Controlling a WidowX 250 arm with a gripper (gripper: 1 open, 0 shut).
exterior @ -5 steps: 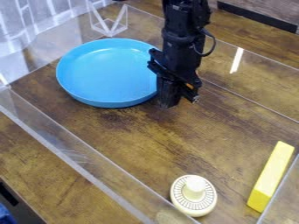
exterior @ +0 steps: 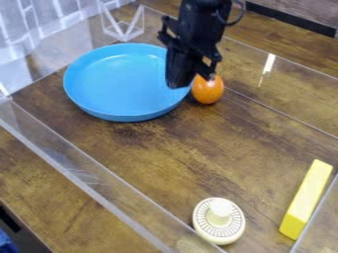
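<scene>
My gripper [exterior: 199, 69] hangs over the right rim of a blue plate [exterior: 119, 84], just above and left of an orange ball-like object [exterior: 208, 89]. The dark fingers point downward; whether anything is between them is hard to tell.
A white mushroom-like object [exterior: 219, 221] lies at the bottom, and a yellow bar [exterior: 305, 199] at the lower right. A white wire shape [exterior: 122, 28] stands at the top left. The middle of the wooden surface is clear.
My gripper has risen from beside the plate's right edge, uncovering more of the orange object.
</scene>
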